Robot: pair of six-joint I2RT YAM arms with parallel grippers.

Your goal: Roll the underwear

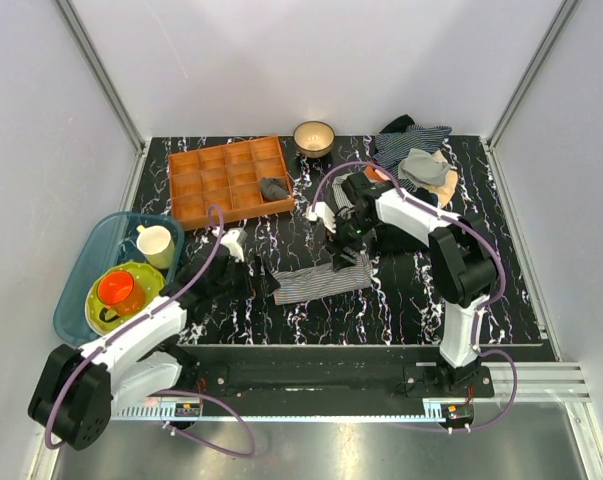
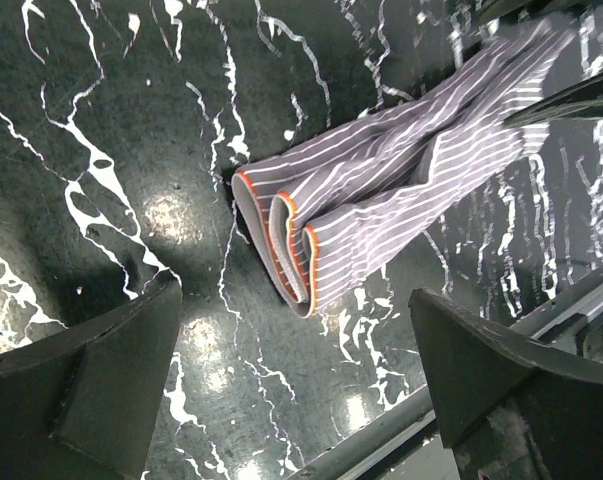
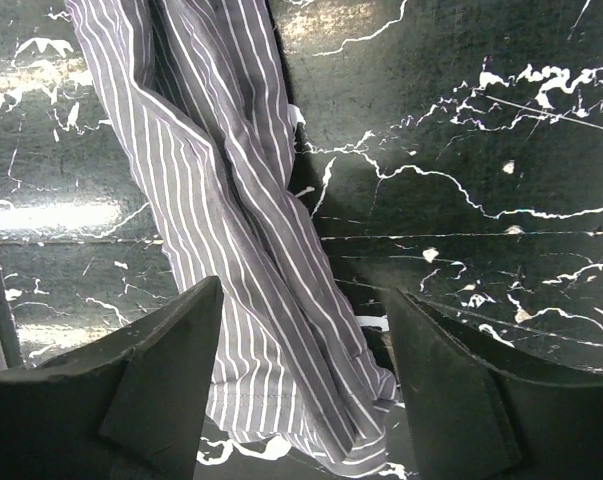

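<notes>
The striped grey-white underwear [image 1: 311,286] lies folded lengthwise into a strip on the black marble table, with orange-edged hems at its left end in the left wrist view [image 2: 331,240]. My left gripper hangs open just off that left end, nothing between its fingers. My right gripper is open over the strip's right end, the fabric [image 3: 241,270] lying below and between its fingertips. Whether it touches the fabric is unclear.
An orange divided tray [image 1: 211,155] and a bowl [image 1: 313,135] stand at the back. A blue bin [image 1: 76,295] with mugs is at left, a clothing pile [image 1: 421,145] at back right. The table's front edge lies close below the strip.
</notes>
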